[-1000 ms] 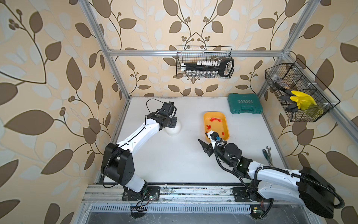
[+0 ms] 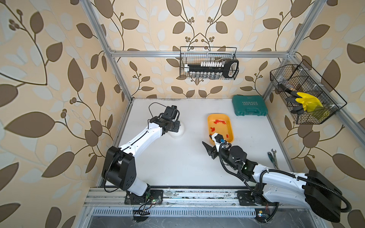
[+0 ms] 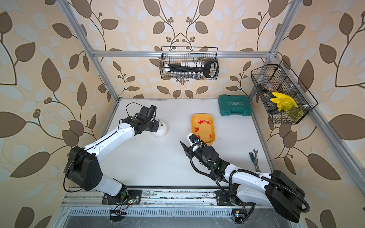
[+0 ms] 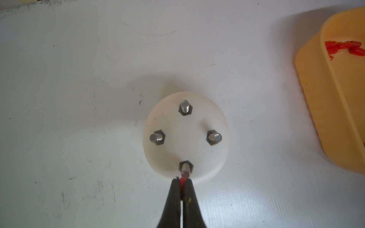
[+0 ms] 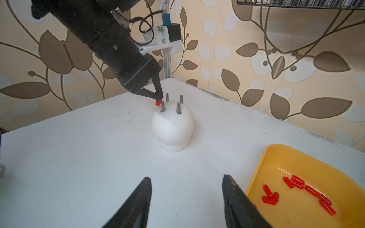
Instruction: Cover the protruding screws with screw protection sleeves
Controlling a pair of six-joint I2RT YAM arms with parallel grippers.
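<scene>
A white round-topped holder (image 4: 186,131) bears several bare upright screws with nuts. My left gripper is shut on a small red sleeve (image 5: 158,102) at its fingertips. In the left wrist view the sleeve shows at the tip of the lowest screw (image 4: 185,169). From the right wrist view it appears beside the upper end of the left front screw (image 5: 163,106), not around it; whether they touch I cannot tell. My right gripper stands open and empty, by the front of the orange tray (image 2: 230,133).
Several loose red sleeves (image 5: 298,181) lie in the orange tray. A green case (image 2: 249,105) sits at the back right, and a wrench (image 2: 274,153) with a screwdriver at the right edge. The table's front middle is clear.
The left gripper has shifted very slightly toward the front over the white holder. The right arm and the tray look unmoved.
</scene>
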